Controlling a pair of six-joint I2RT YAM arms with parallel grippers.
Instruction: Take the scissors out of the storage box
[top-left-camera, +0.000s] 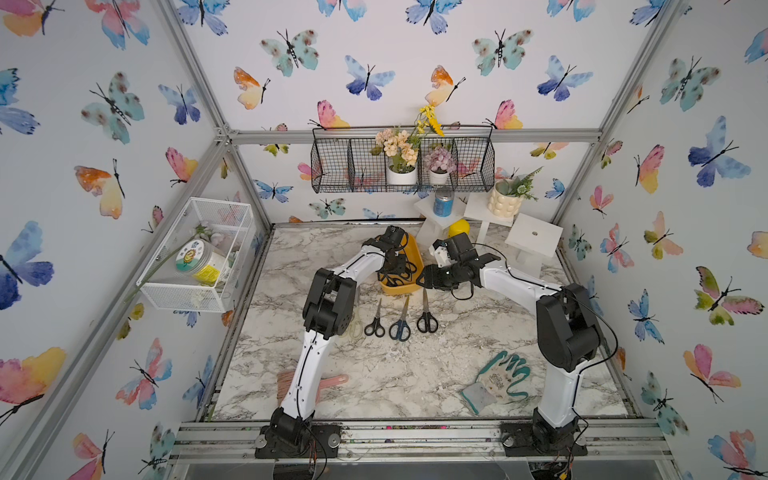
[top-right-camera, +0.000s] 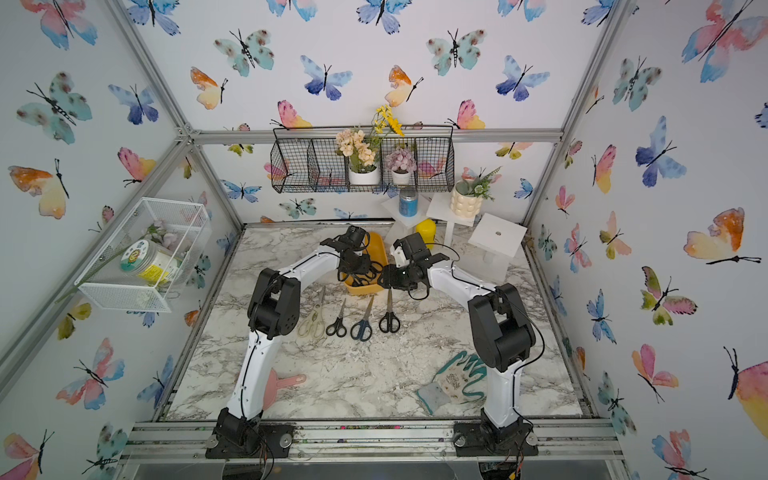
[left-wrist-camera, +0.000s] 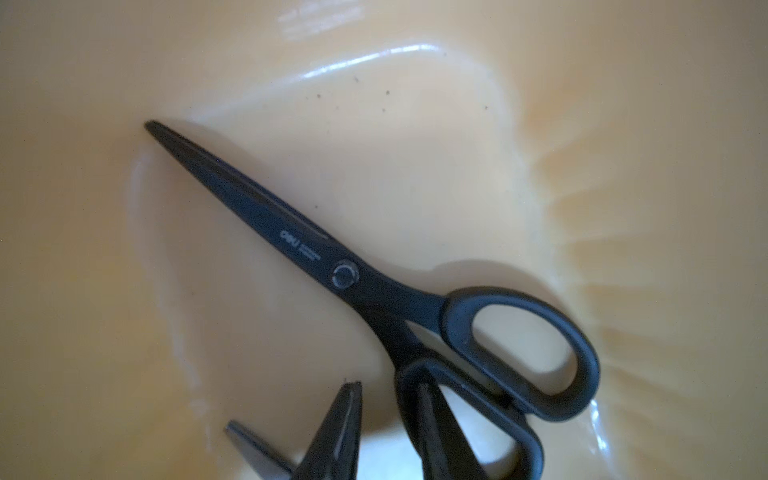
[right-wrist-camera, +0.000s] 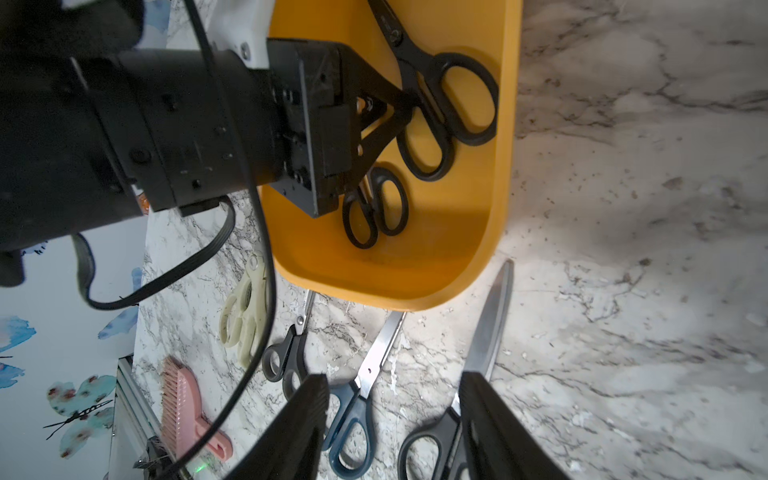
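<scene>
The yellow storage box (right-wrist-camera: 499, 192) holds large black scissors (left-wrist-camera: 308, 240) and smaller black-handled scissors (right-wrist-camera: 402, 209). My left gripper reaches down into the box, part open. Its fingers (left-wrist-camera: 344, 432) stand around one side of the large scissors' lower handle loop, and contact cannot be made out. Outside the box my right gripper is part open with nothing held, above the table by the front right rim. On the table lie cream scissors (right-wrist-camera: 254, 308), small black scissors (top-left-camera: 374, 326), blue-handled scissors (top-left-camera: 401, 324) and long-bladed black scissors (top-left-camera: 426, 316).
The two grippers are close together at the box. White stands (top-left-camera: 534, 236) and a yellow object (top-right-camera: 425, 231) are behind the right arm. A glove (top-left-camera: 500, 380) lies front right, and a pink brush (right-wrist-camera: 185, 408) front left. The front middle is clear.
</scene>
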